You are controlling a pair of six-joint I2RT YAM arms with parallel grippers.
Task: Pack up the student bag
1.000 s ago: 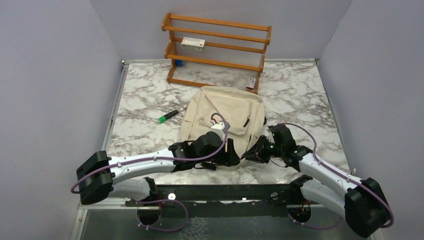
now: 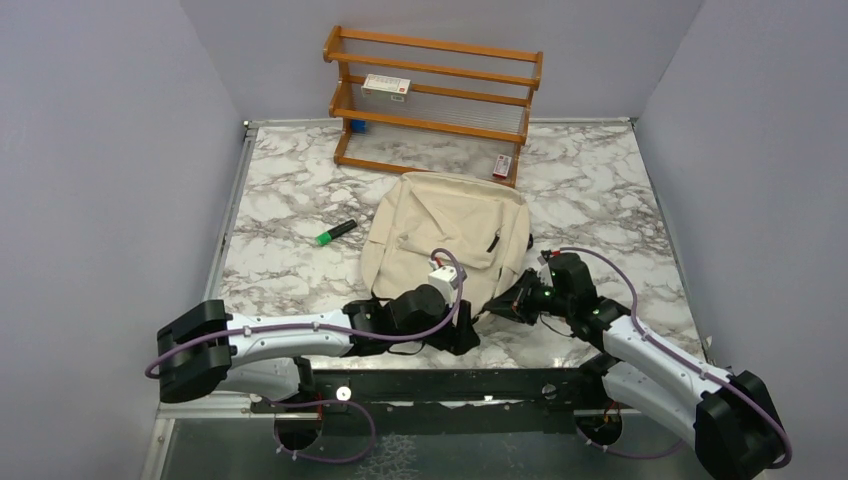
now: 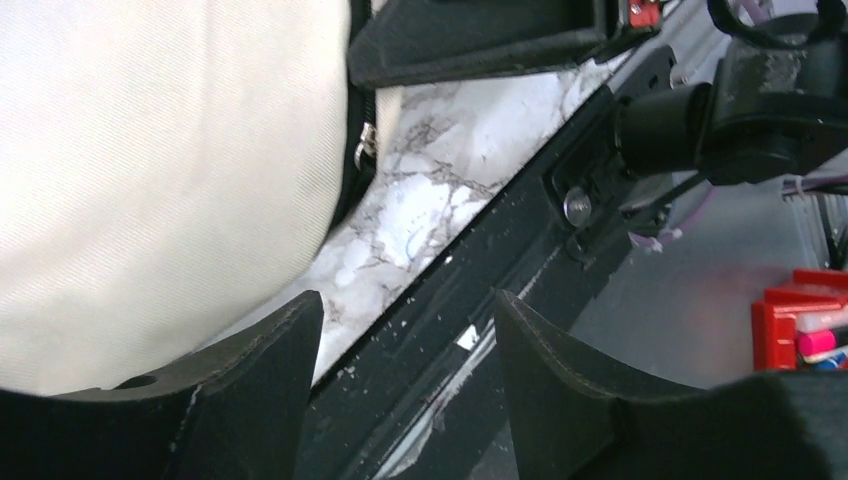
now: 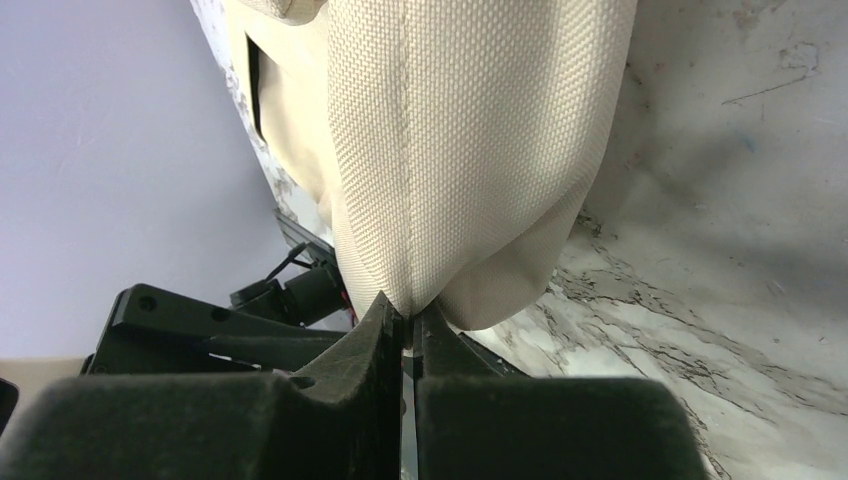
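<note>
The cream bag (image 2: 445, 225) lies flat on the marble table, its lower edge toward the front. My right gripper is shut on a fold of the bag's cream fabric (image 4: 470, 150) at its front right. In the left wrist view, a metal zipper pull (image 3: 366, 147) shows on black tape at the bag's edge, close to the right gripper's dark finger (image 3: 450, 45). My left gripper stands part open with nothing between its fingers. From above, the left arm covers part of the bag's front edge.
A wooden rack (image 2: 430, 122) stands behind the bag, holding a white box (image 2: 386, 87) and a small red-and-white box (image 2: 502, 166). A green-and-black cylinder (image 2: 336, 233) lies left of the bag. The table is clear at the right.
My left gripper has moved toward the table's front edge. The right arm has shifted only slightly, its gripper staying at the bag's front right.
</note>
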